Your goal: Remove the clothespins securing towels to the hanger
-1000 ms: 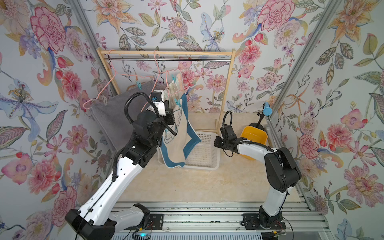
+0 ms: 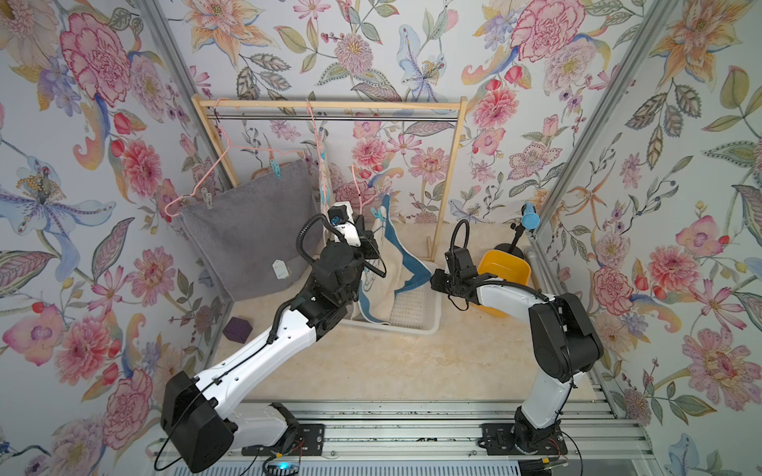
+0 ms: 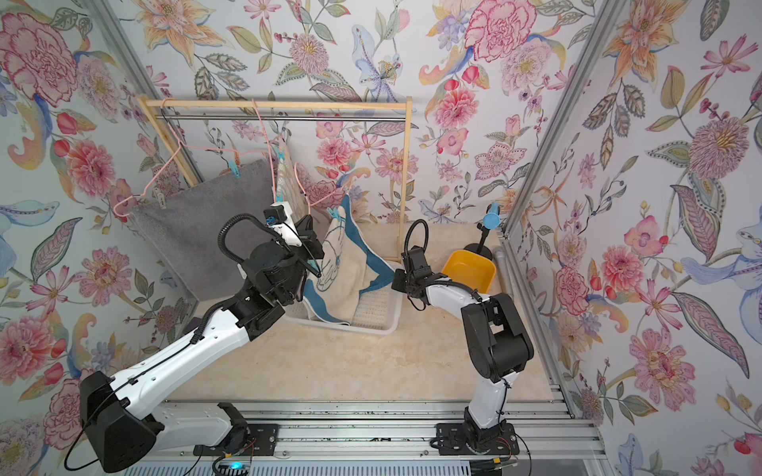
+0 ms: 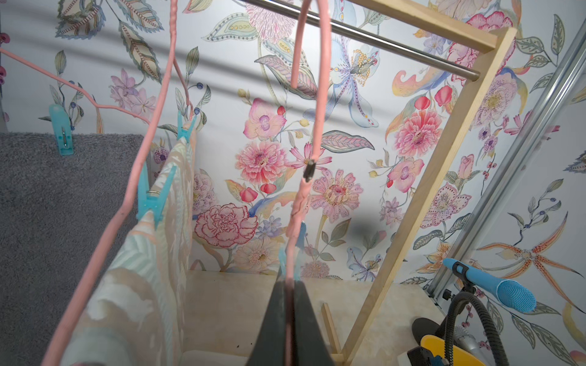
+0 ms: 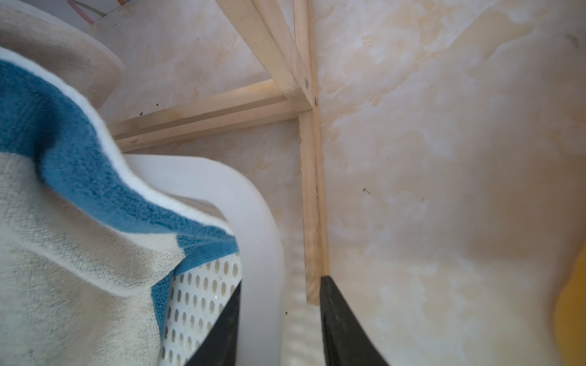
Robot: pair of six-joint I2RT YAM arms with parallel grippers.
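Observation:
Pink hangers hang from the rack, bearing a grey towel and a patterned cloth, and another, off the rack, bears a blue-bordered cream towel sagging into the white basket. Cyan clothespins grip the cloths. My left gripper is shut on a pink hanger's bar, directly in front of it in the left wrist view. My right gripper is shut on the white basket's right rim, beside the towel.
A wooden rack stands behind. A yellow bin and a blue microphone are at the right. A purple block lies at the left. The front of the table is clear.
My left gripper has moved to the right, and the hanger and blue-bordered towel have swung right and lower over the basket. My right gripper and the basket have shifted slightly right.

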